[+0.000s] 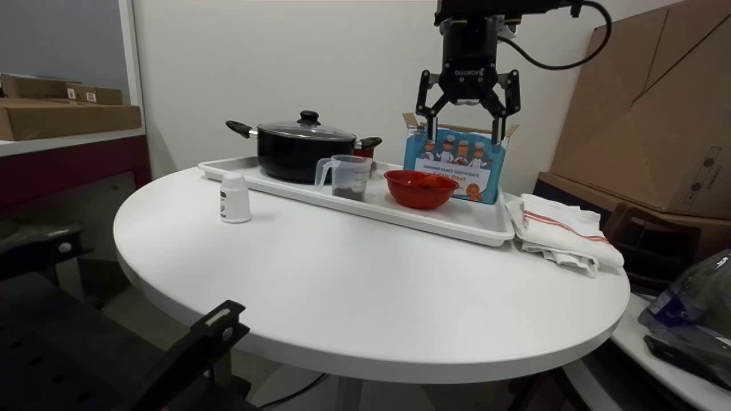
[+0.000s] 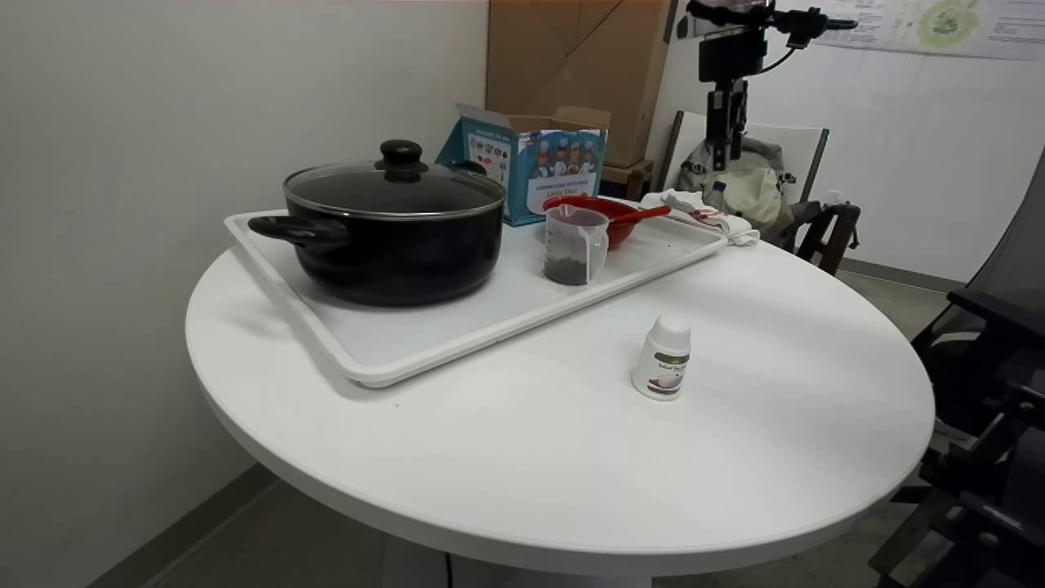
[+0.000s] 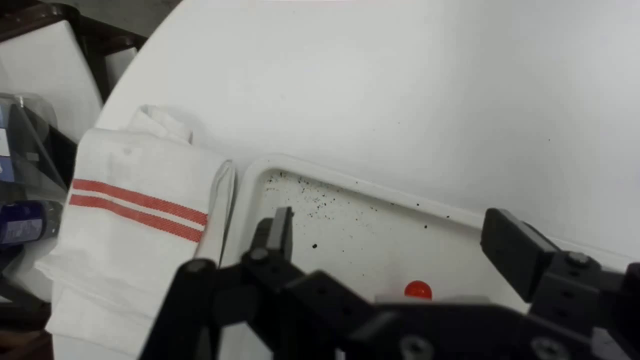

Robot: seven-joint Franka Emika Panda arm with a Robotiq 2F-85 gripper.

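Observation:
My gripper (image 1: 467, 133) hangs open above the right end of the white tray (image 1: 438, 220), its fingers wide apart and nothing between them. On that tray sits a red bowl (image 1: 419, 190) with a red utensil (image 2: 643, 214) leaning over its rim. Beside the bowl is a clear measuring cup (image 2: 575, 247) with dark bits in its bottom. A black pot (image 2: 397, 240) with a glass lid takes up the tray's other end. Alone on the bare table stands a white bottle (image 2: 664, 358). In the wrist view, a small red round end (image 3: 418, 290) shows between the fingers, far below.
A blue open-topped box (image 1: 456, 161) stands at the tray's back, close to the gripper in exterior view 1. A folded white towel (image 3: 138, 207) with red stripes lies against the tray's end. Dark specks dot the tray corner. The front of the round table (image 1: 370, 294) is clear.

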